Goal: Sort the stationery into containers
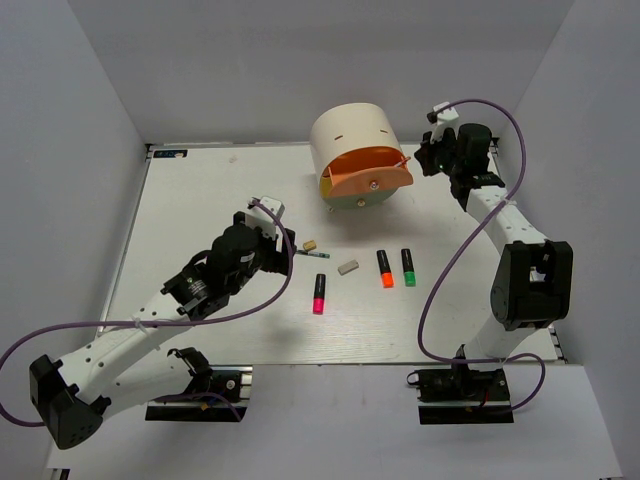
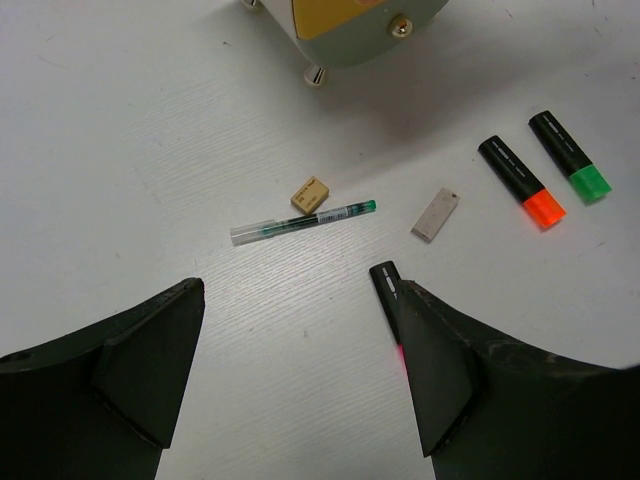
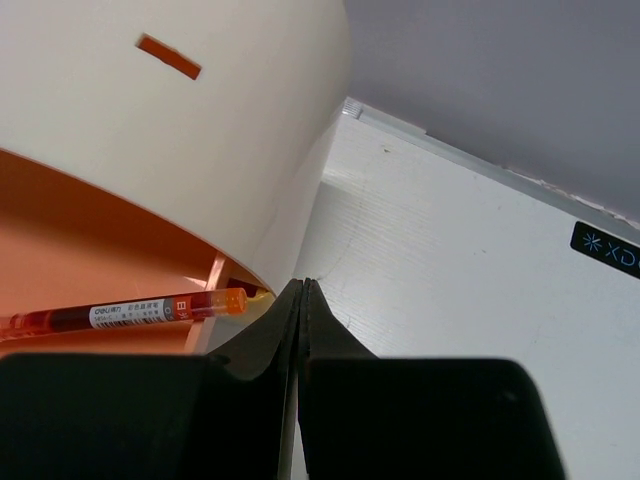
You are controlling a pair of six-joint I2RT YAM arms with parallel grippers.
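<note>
A rounded container [image 1: 355, 130] stands at the back with its orange drawer [image 1: 372, 182] pulled out. A red pen [image 3: 150, 312] lies in that drawer, its end sticking past the side edge. Right beside the container, my right gripper is shut with nothing showing between its fingers. My left gripper stands open above the table. Ahead of it lie a green-capped pen [image 2: 300, 224], a tan eraser [image 2: 310, 195] and a grey eraser [image 2: 435, 215]. A black-and-pink marker [image 2: 386, 295] is partly hidden by a finger. Orange [image 1: 385, 269] and green [image 1: 408, 267] markers lie farther right.
Free table surface [image 1: 200, 190] spreads over the left and the front right. The container rests on small metal feet [image 2: 316, 75]. A wall rises behind the table's back edge.
</note>
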